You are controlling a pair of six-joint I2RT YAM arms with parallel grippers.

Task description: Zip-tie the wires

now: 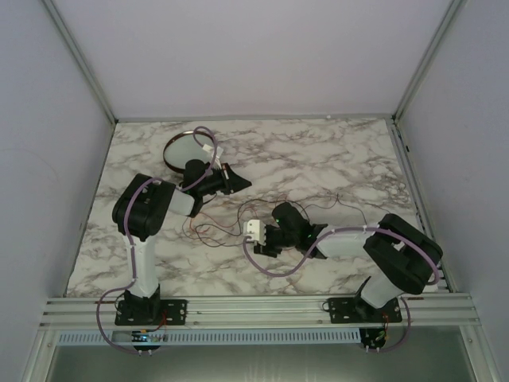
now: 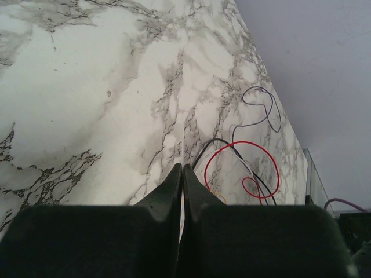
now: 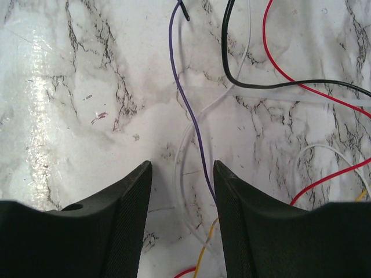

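Observation:
Loose wires lie spread on the marble table: a red wire (image 2: 278, 168), a black wire (image 3: 272, 86), a purple wire (image 3: 189, 107), white and yellow ones (image 3: 203, 255). A pale translucent strip (image 3: 301, 97), possibly a zip tie, crosses beneath the black wire in the right wrist view. My left gripper is shut, nothing visible between its fingers, at the back left above the table. My right gripper is open low over the wires at the front middle, with the purple and white wires running below the gap between its fingers.
A round rimmed object (image 1: 168, 145) sits at the back left behind the left arm (image 1: 147, 203). The back middle and right of the marble table (image 1: 318, 147) are clear. Walls and metal rails border the workspace.

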